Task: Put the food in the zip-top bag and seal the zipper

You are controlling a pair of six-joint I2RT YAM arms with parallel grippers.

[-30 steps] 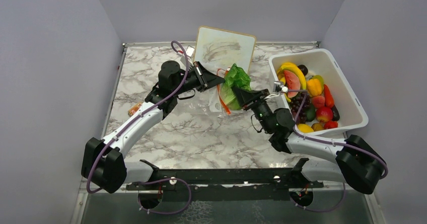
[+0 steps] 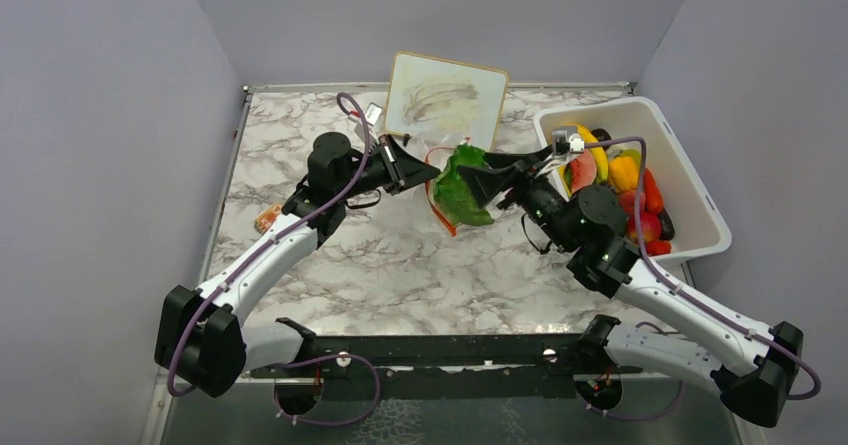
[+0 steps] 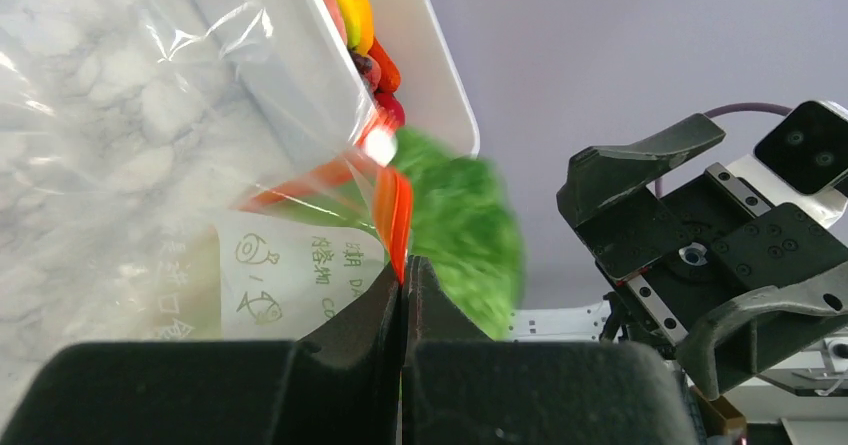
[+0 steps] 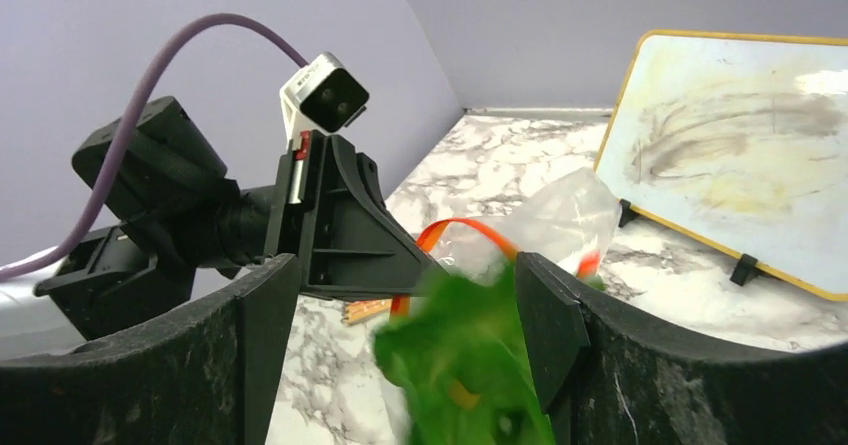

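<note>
The clear zip top bag [image 3: 190, 215] has an orange zipper edge [image 2: 441, 221] around its mouth. My left gripper [image 2: 437, 172] is shut on that edge, the orange strip running in between its fingertips in the left wrist view. Green lettuce [image 2: 455, 203] is at the bag's mouth and looks blurred in both wrist views. In the left wrist view, my right gripper stands open, its fingers well apart and clear of the lettuce. The right wrist view has the lettuce [image 4: 470, 365] low between the spread fingers. How much of it is inside the bag is unclear.
A white bin [image 2: 705, 210] of several fruits and vegetables stands at the right, partly under the right arm. Behind the bag leans a stained whiteboard [image 2: 440, 100]. A small orange-brown item [image 2: 267, 217] lies at far left. The front of the marble table [image 2: 430, 285] is clear.
The right gripper has spread its fingers and let go of the lettuce, its arm swinging outward. Its fingers dropped the lettuce at the bag's mouth, right by the orange zipper edge. The lettuce sits slightly lower in the top view. The left arm has shifted only a little.
</note>
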